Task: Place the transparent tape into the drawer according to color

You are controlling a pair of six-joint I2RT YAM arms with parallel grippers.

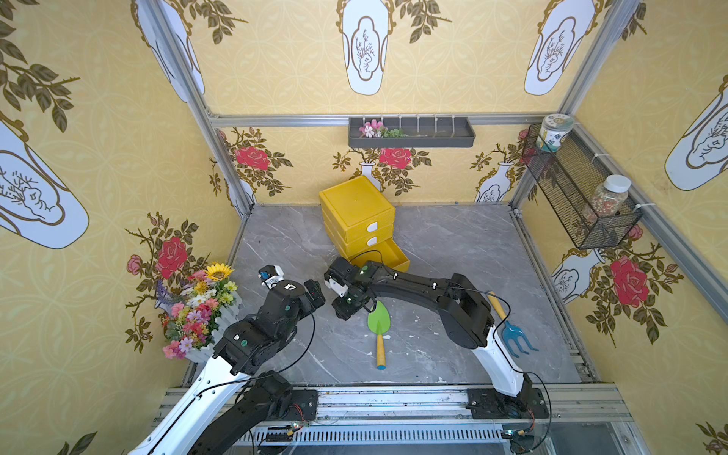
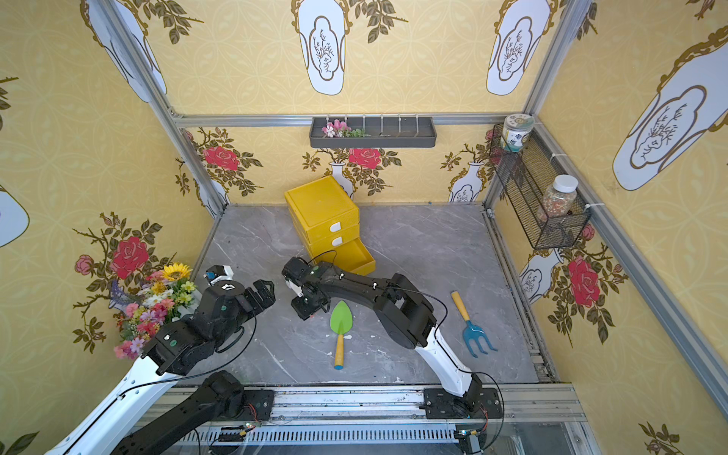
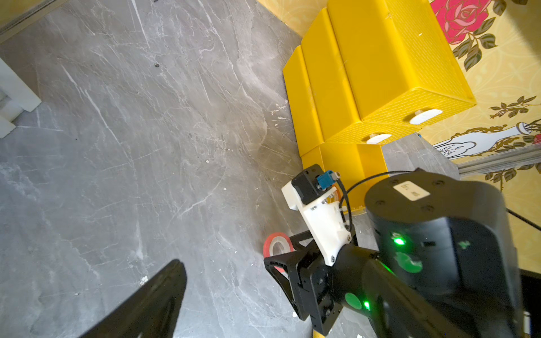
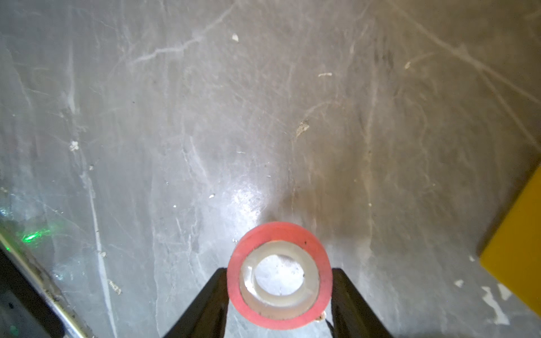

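A red ring of tape with a whitish core (image 4: 280, 232) sits between the fingertips of my right gripper, which is shut on its sides; the floor behind looks a little farther off. In the left wrist view the same tape (image 3: 270, 246) shows at that gripper's tips. The yellow drawer cabinet (image 1: 356, 206) stands at the back, its lowest drawer (image 1: 396, 259) pulled out and partly covered by the right arm. A bit of orange shows by that drawer, too hidden to identify. My left gripper (image 1: 313, 294) is open and empty, its fingers (image 3: 152, 298) wide apart.
A green trowel (image 1: 379, 318) lies just in front of the right gripper. At right rests a blue hand fork (image 1: 515, 337). Flowers (image 1: 198, 311) stand at the left edge, and a wire basket (image 1: 580, 185) hangs on the right wall. Back-right floor is clear.
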